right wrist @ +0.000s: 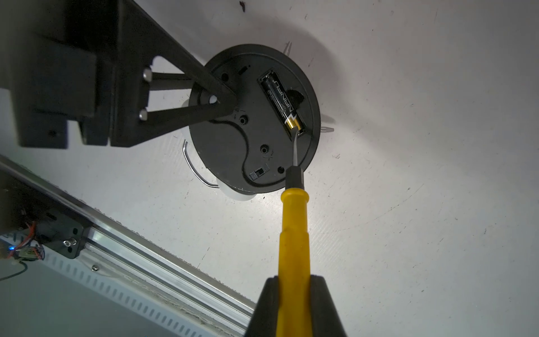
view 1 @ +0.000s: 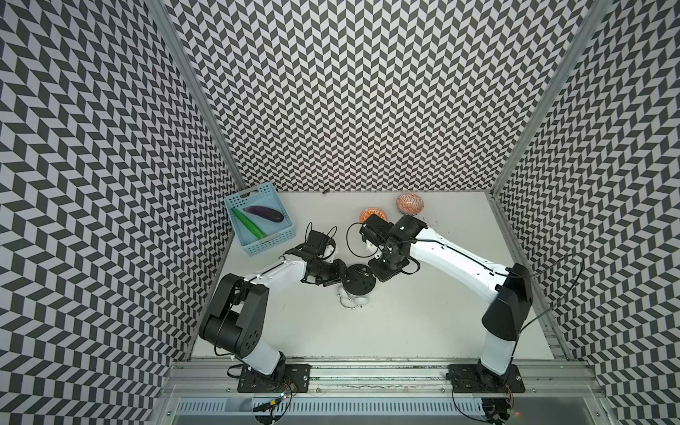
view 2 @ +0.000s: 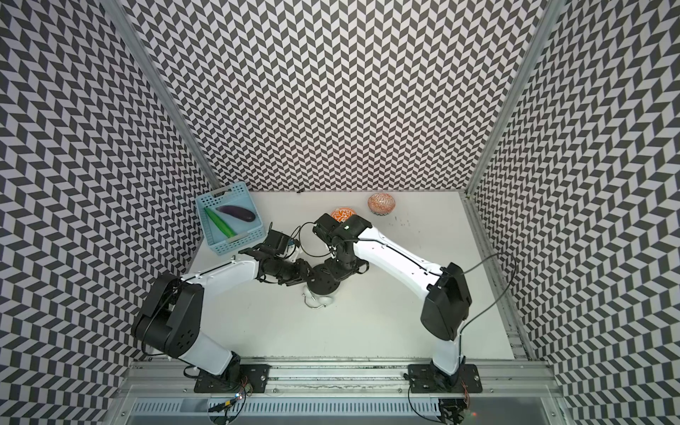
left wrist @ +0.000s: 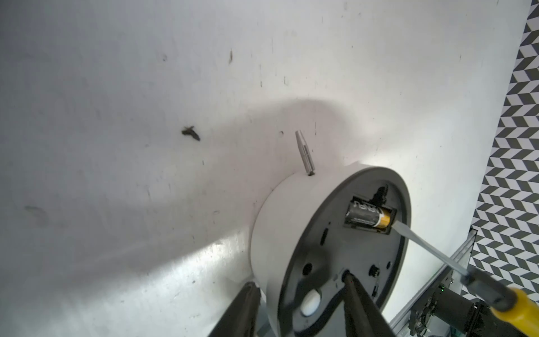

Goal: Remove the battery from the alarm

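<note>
The alarm clock [view 1: 359,282] lies back-up between my grippers, its battery compartment uncovered with the battery [right wrist: 278,95] [left wrist: 365,214] inside. My right gripper is shut on a yellow-handled screwdriver [right wrist: 293,247], whose flat tip rests at the battery's gold end. My left gripper is at the clock's side, fingers apart; in the left wrist view they flank part of its back, and whether they touch it is unclear.
A blue basket [view 1: 259,243] with an eggplant and a green vegetable stands back left. Two orange patterned bowls [view 1: 409,204] sit at the back. The table's front right is clear.
</note>
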